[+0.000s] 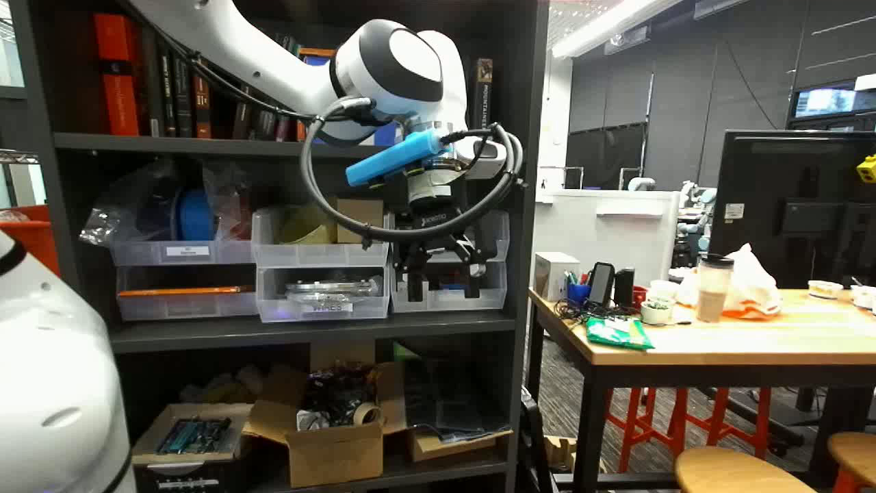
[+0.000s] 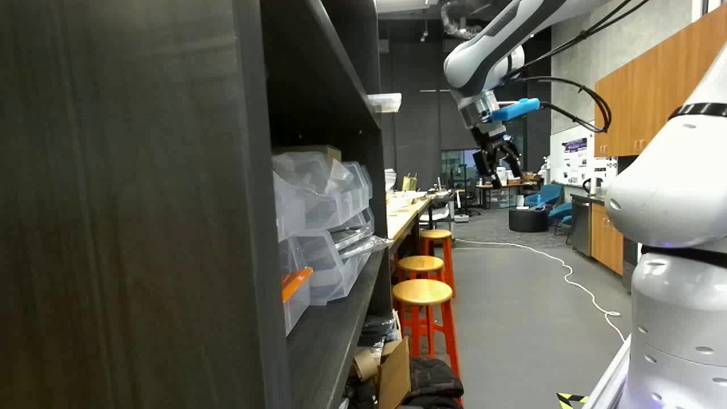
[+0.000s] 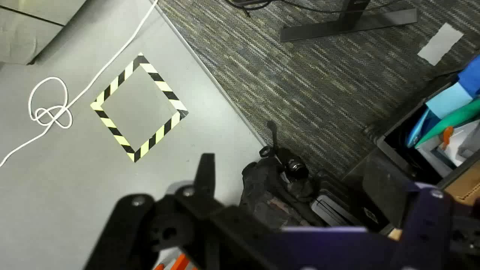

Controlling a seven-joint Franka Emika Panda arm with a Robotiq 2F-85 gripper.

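My gripper hangs in front of the right-hand bins of the shelf, its two dark fingers spread apart and pointing down. Nothing shows between them. In exterior view 2 the gripper is out in the open air, to the right of the shelf and clear of it. Looking down in the wrist view, a dark finger stands over the grey floor. A clear bin holding silvery packets sits on the middle shelf, and another clear bin with an orange item stands left of it.
The dark shelf unit has books above and cardboard boxes below. A wooden table and stools stand beyond it. On the floor are a taped square, a white cable and a black bag.
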